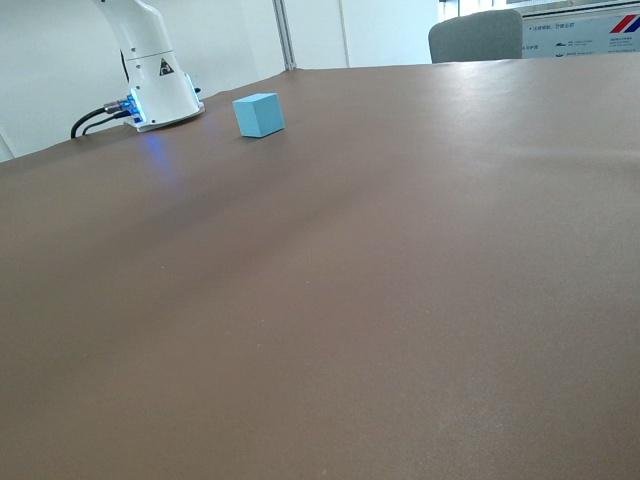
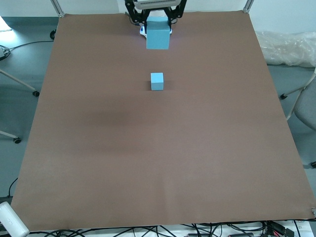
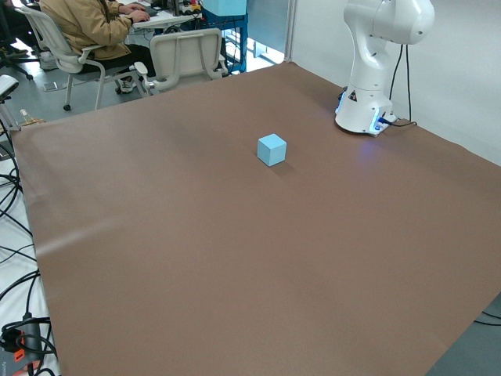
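In the left view, my black-and-white gripper (image 2: 157, 20) is high at the far middle, shut on a larger light blue cube (image 2: 158, 35), which hides part of the arm base. A smaller light blue cube (image 2: 157, 81) sits on the brown table (image 2: 163, 148) below it; it also shows near the far side in the top view (image 1: 258, 116) and in the middle of the right view (image 3: 272, 150). In the right view, part of the held cube (image 3: 225, 6) appears at the top edge.
The white arm base (image 3: 364, 106) with cables stands at the table's far edge. The rest of the tabletop is bare. Chairs, a seated person and loose cables (image 3: 19, 282) lie beyond its edges.
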